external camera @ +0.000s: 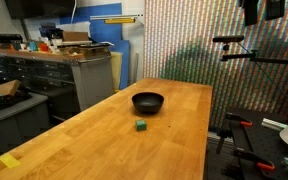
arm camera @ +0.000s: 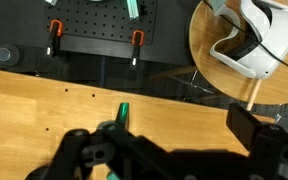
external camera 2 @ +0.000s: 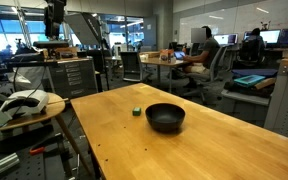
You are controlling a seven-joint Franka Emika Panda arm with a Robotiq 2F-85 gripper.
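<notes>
A small green block (external camera: 141, 125) lies on the wooden table, close to a round black bowl (external camera: 148, 102). Exterior view 2 also has the block (external camera 2: 137, 111) beside the bowl (external camera 2: 165, 117), not touching it. High above the table's right end, my gripper (external camera: 262, 12) is cut off by the top edge. From the wrist, the gripper spreads its dark fingers (arm camera: 246, 128) wide apart, with nothing held between them. A dark curved shape at the lower left of that view may be the bowl; it is mostly cut off.
A yellow strip (external camera: 9, 160) lies near the table's left end. Beside the table, the robot's dark mounting plate (arm camera: 109, 25) carries clamps and a cable. Most of the wooden tabletop (external camera 2: 204, 150) is bare. People sit at desks in the background.
</notes>
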